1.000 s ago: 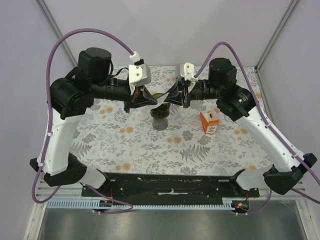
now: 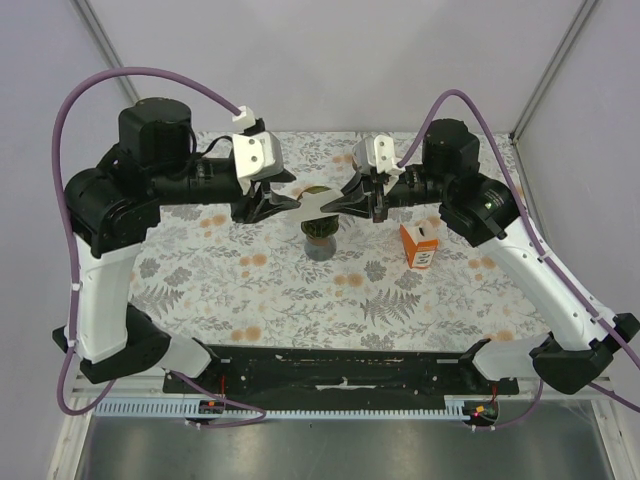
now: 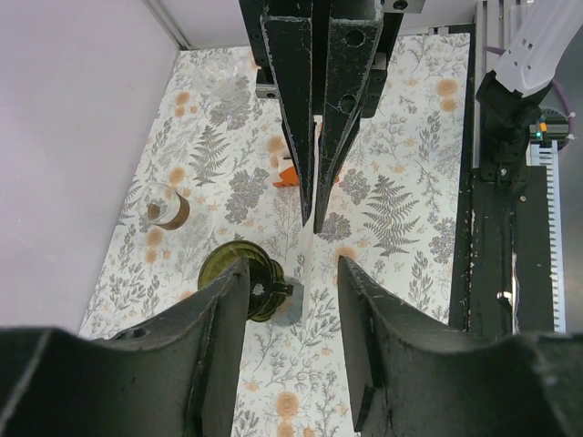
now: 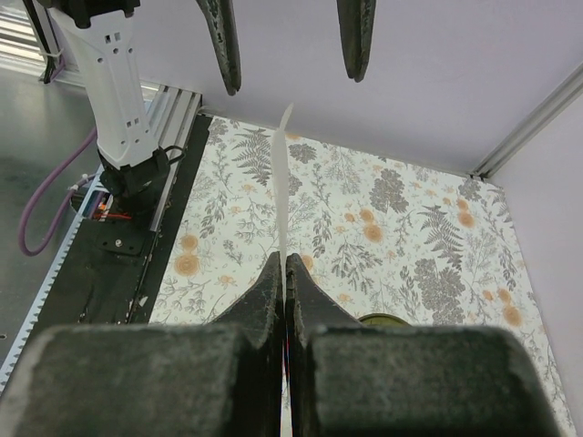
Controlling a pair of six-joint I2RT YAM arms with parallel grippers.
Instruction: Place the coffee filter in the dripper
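Observation:
A white paper filter (image 2: 315, 208) is held edge-on in the tips of my right gripper (image 2: 350, 200), which is shut on it above the green dripper (image 2: 320, 228), seen from above in the left wrist view (image 3: 217, 267). My left gripper stands open just left of the filter, its fingertips either side of the strip in that view and apart from it. In the right wrist view the filter (image 4: 281, 182) rises from between the shut fingers.
An orange box (image 2: 419, 247) lies right of the dripper. A clear cup (image 3: 164, 205) stands behind it in the left wrist view. The front of the patterned table is clear.
My left gripper has drawn back to the left, away from the filter, and now stands open. My right gripper has shifted slightly right with the filter.

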